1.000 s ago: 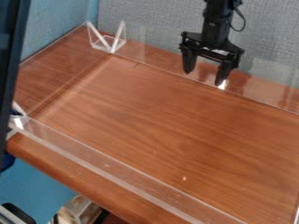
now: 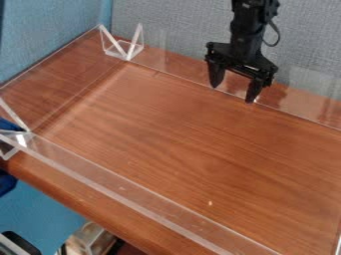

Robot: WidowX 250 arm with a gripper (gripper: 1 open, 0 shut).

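My black gripper point(image 2: 234, 82) hangs from the top right of the view over the back edge of the wooden table point(image 2: 186, 169), near the clear back rail. Its two fingers are spread apart, open, with nothing visible between them. Whether the fingertips touch the table or rail cannot be told.
The tabletop is bare. A clear rail point(image 2: 147, 203) runs along the front, with white corner brackets point(image 2: 124, 50) at back left and at the left edge. A blue item point(image 2: 6, 127) is partly visible at the far left. Grey padded walls stand behind.
A tall dark shape at the left edge a second ago has almost gone from view. The gripper has barely moved.
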